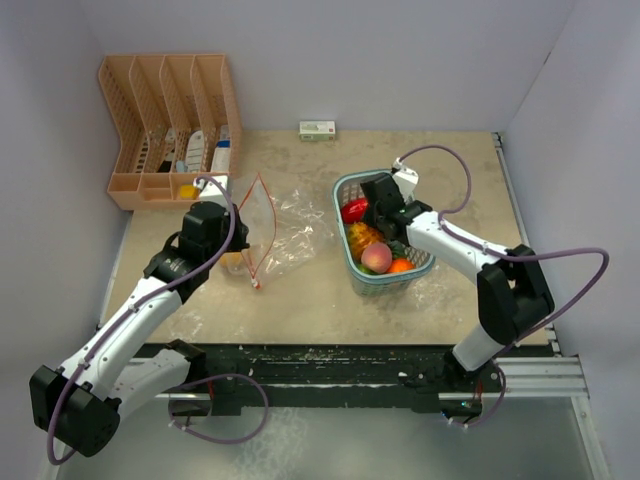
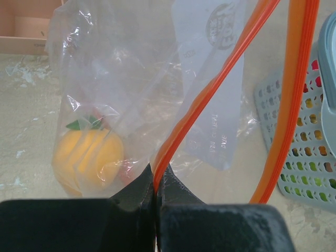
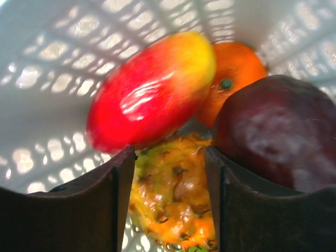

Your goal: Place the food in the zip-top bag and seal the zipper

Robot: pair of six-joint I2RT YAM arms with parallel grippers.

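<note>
The clear zip top bag (image 1: 300,228) stands partly open, its orange zipper strip (image 2: 214,89) spread into a loop. My left gripper is shut on the strip's edge. Inside the bag lies a yellow fruit with a green leaf (image 2: 86,155). My right gripper reaches down into the basket (image 1: 382,284), fingers apart. Below and between them shows a bumpy orange-yellow fruit (image 3: 173,194); a red-yellow mango (image 3: 152,89) lies beyond the left finger, a dark purple fruit (image 3: 278,131) beside the right one. Whether the fingers touch any fruit is unclear.
In the basket's near end sit a peach (image 1: 377,257) and an orange (image 1: 400,265). A divided pink organizer (image 1: 150,190) stands at the back left, a small box (image 1: 317,130) at the back. The front middle of the table is bare.
</note>
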